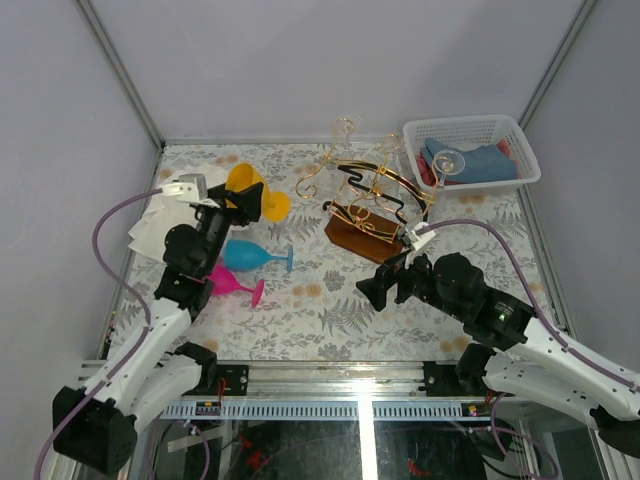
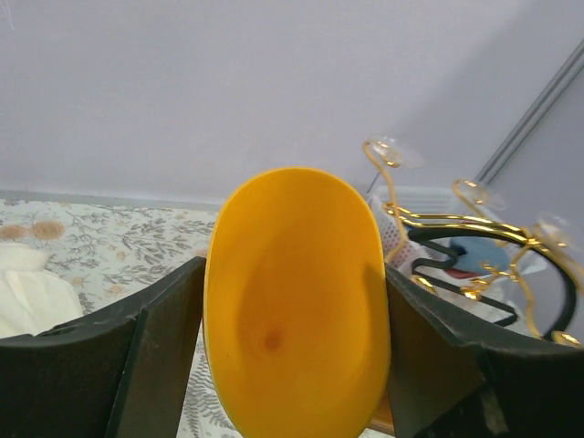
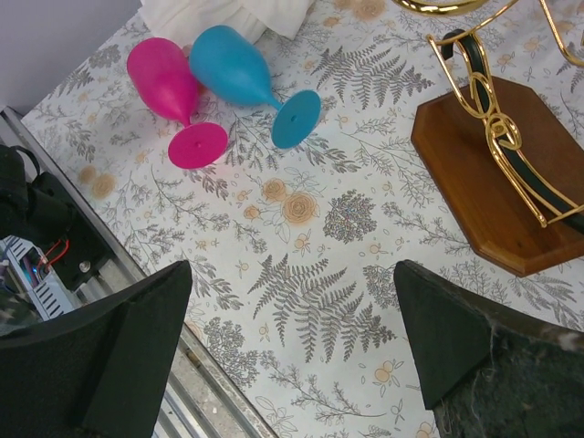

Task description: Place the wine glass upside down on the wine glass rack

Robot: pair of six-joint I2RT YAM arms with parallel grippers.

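A yellow wine glass (image 1: pixel 272 203) is in my left gripper (image 1: pixel 243 200), which is shut on its bowl. In the left wrist view the glass (image 2: pixel 297 310) fills the space between the fingers, its oval mouth turned toward the camera. The gold wire rack (image 1: pixel 375 200) stands on a brown wooden base, to the right of the held glass and apart from it. My right gripper (image 1: pixel 380 285) hangs in front of the rack, open and empty. Bare patterned cloth shows between its fingers in the right wrist view.
A blue glass (image 3: pixel 228 64) and a pink glass (image 3: pixel 164 78) lie on their sides at the left. White cloth (image 1: pixel 165 225) is spread behind them. A white basket (image 1: pixel 470 130) holding cloths stands at the back right. The front middle is clear.
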